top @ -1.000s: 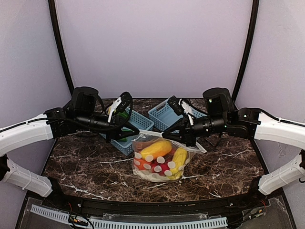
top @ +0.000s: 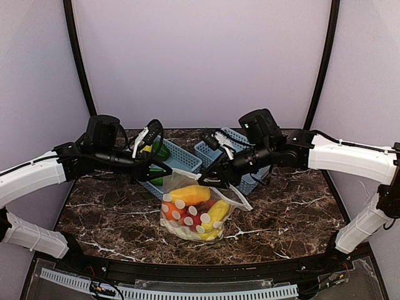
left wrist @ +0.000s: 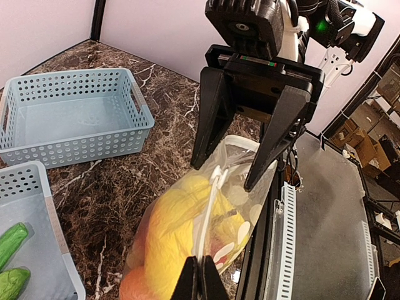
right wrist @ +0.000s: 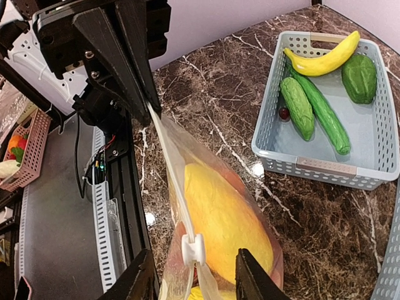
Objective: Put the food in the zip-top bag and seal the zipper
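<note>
The clear zip bag [top: 194,215], filled with a yellow mango [right wrist: 228,231], red and orange pieces and other yellow food, hangs between my grippers over the table. My left gripper [top: 164,172] is shut on the bag's top left corner, the zipper strip running from its fingertips in both wrist views. My right gripper is part open around the zipper near the white slider [right wrist: 192,249], its fingertips either side of it.
A blue basket [right wrist: 325,169] holds a banana, cucumbers, a green pepper and a small dark fruit. A second blue basket [left wrist: 75,153] stands beside it. The marble table [top: 112,231] is clear at the front left and right.
Both grippers and the bag shifted left over the last second; my right gripper is now closer to the left gripper.
</note>
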